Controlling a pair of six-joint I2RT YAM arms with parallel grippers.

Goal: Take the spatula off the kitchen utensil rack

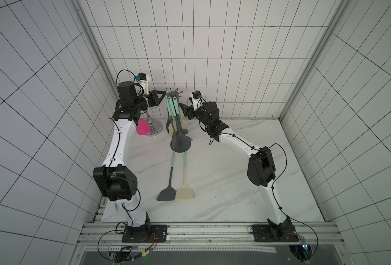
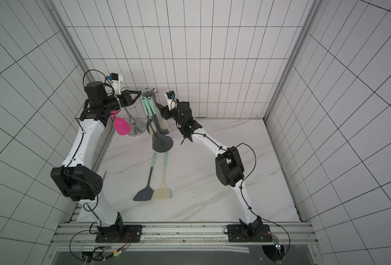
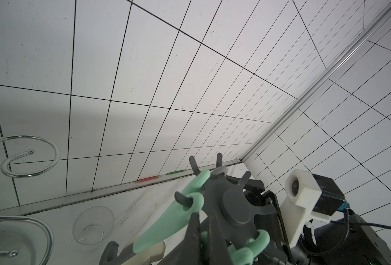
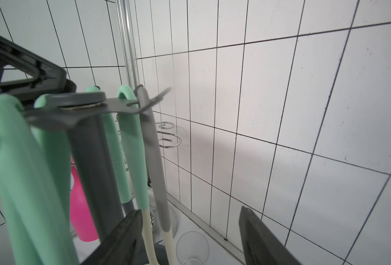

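The dark grey utensil rack [image 1: 174, 91] holds several hanging utensils with pale green handles [image 1: 172, 106]. A dark ladle [image 1: 180, 143] hangs in front, with a cream blade [image 2: 163, 125] and dark blades partly hidden behind. My left gripper is shut at the rack's head, close to the hooks and green handle loops; nothing shows between its fingers. On the rack's right side my right gripper stands open. A green-and-cream handle [image 4: 133, 154] and a grey handle [image 4: 155, 163] appear towards the gap between its fingers; neither is clasped.
A dark spatula [image 1: 167, 193] and a cream spatula [image 1: 185, 192] lie on the table in front of the rack. A metal stand [image 1: 153, 128] with a pink utensil [image 1: 143, 127] is behind the left arm. The right side of the table is clear.
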